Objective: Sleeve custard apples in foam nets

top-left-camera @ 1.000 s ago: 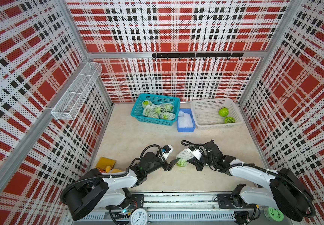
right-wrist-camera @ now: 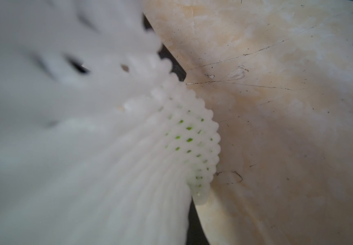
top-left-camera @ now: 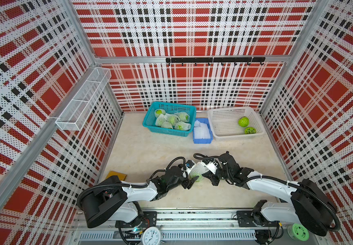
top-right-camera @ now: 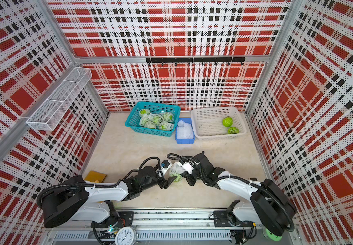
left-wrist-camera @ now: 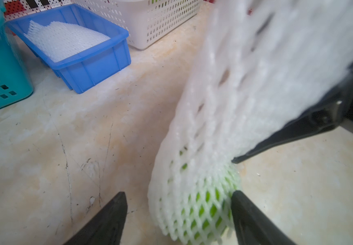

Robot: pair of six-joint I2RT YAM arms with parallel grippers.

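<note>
A green custard apple [left-wrist-camera: 207, 212] sits low in a white foam net [left-wrist-camera: 225, 110], its skin showing through the mesh. The net's long loose end rises toward my right gripper [top-left-camera: 208, 171], which is shut on the foam; its grip is mostly hidden. One dark right finger [left-wrist-camera: 284, 140] shows beside the net in the left wrist view. My left gripper stands open, its fingers [left-wrist-camera: 105, 222] on either side of the netted fruit. In the right wrist view, the foam net [right-wrist-camera: 123, 163] covers much of the scene and hides most of the fruit.
A teal basket [top-left-camera: 150, 129] with several netted fruits stands at the back. Beside it are a blue tray [top-left-camera: 202, 141] of foam nets and a white basket [top-left-camera: 221, 135] holding two bare custard apples [top-left-camera: 243, 121]. The table between is clear.
My left gripper has moved right, up to the netted fruit. The net still covers about as much of the fruit as a second ago. The right arm has shifted only slightly.
</note>
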